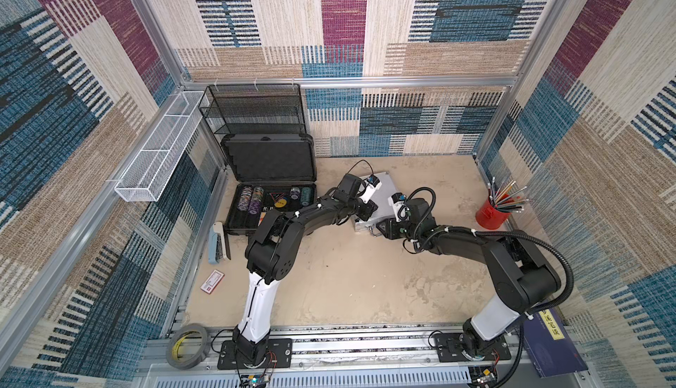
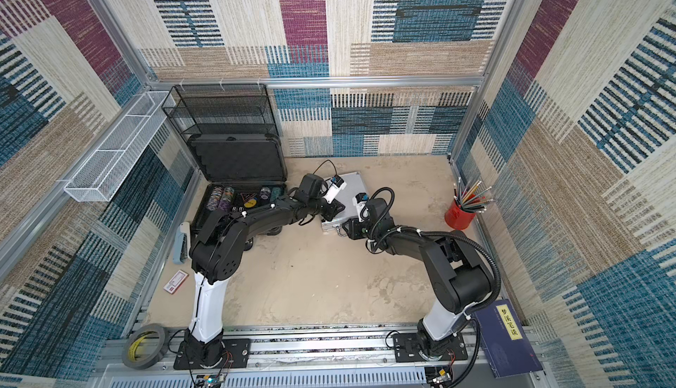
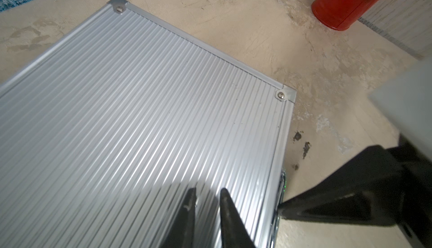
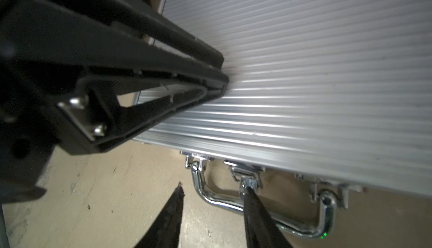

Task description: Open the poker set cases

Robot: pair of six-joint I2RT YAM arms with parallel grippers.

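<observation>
The silver ribbed case (image 1: 383,189) lies shut on the table between both arms. Above its lid is my left gripper, its fingers a little apart, with nothing visible between them. At the front side of the case stands my right gripper, open and empty over the chrome handle (image 4: 225,201) and a latch (image 4: 249,182) behind it. The left gripper's fingers (image 4: 211,79) show over the lid in the right wrist view. To the left, a black poker case (image 1: 271,159) stands open, its lid raised and chips inside.
A red pen cup (image 1: 491,214) stands at the right. Along the left side are a stapler (image 1: 214,245), a small card box (image 1: 212,281) and wire racks (image 1: 253,106) behind. The table's front middle is clear.
</observation>
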